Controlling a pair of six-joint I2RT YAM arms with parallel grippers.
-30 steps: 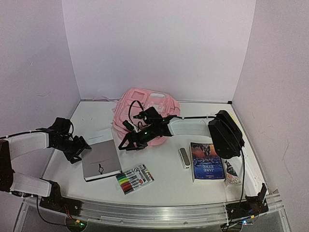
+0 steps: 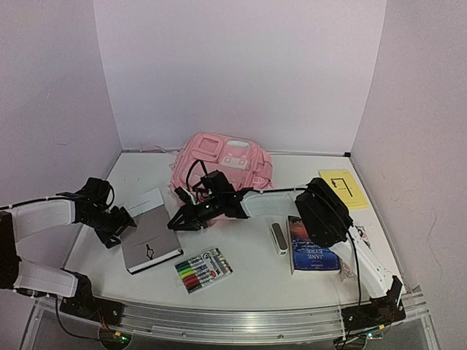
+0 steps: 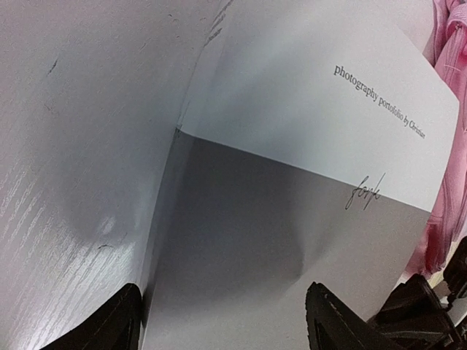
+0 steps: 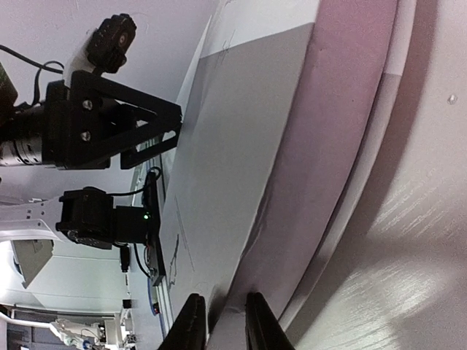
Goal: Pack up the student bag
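Observation:
A grey and white photography book [image 2: 149,233] lies on the left of the table, its white band towards the back. At its left edge, my left gripper [image 2: 122,227] is open; in the left wrist view its fingers [image 3: 117,321] stand wide apart over the cover [image 3: 241,211]. My right gripper [image 2: 175,222] is at the book's right edge. The right wrist view shows its fingertips [image 4: 191,324] a little apart at the page side [image 4: 314,146]; whether they grip anything cannot be told. The pink bag [image 2: 222,157] rests at the back, partly behind the right arm.
A marker set [image 2: 204,270] lies just right of the book's front corner. Further right are a stapler-like grey object [image 2: 279,238], a blue Jane Eyre book [image 2: 314,257] and a yellow notebook [image 2: 344,188]. My right forearm spans the table's middle.
My right gripper has moved left and slightly towards the front, up to the book. The book has shifted slightly left and turned a little, away from the markers. The left arm has barely moved.

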